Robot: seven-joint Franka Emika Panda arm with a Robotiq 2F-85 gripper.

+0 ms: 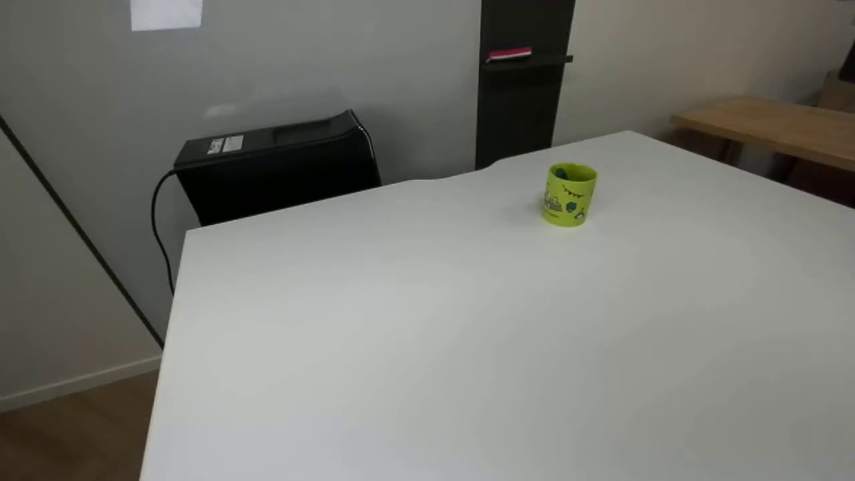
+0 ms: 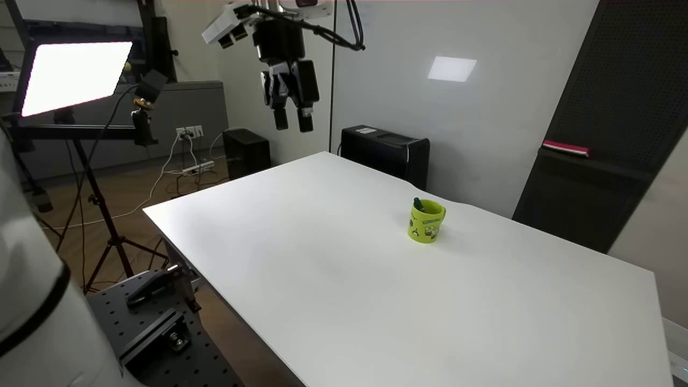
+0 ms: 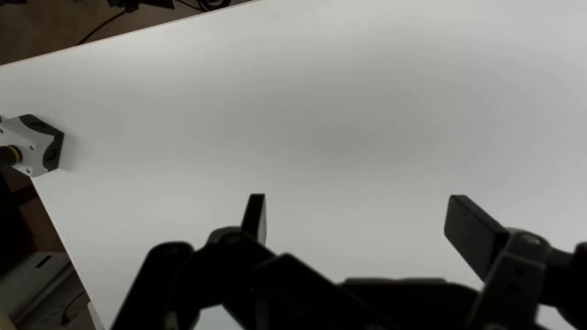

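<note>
A lime-green mug with small printed figures stands upright near the back edge of the white table. Inside it leans a dark object, its top end just clearing the rim; what it is I cannot tell. In the second exterior view the mug has its handle to the right. My gripper hangs high above the table, well to the left of the mug. From the wrist view, my gripper is open, with its two fingers wide apart and only bare tabletop below. The mug is outside the wrist view.
The white table is otherwise bare across its middle and front. A grey box with a dark knob sits at a table corner in the wrist view. Behind the table stands a black case; a wooden table is beyond, at right.
</note>
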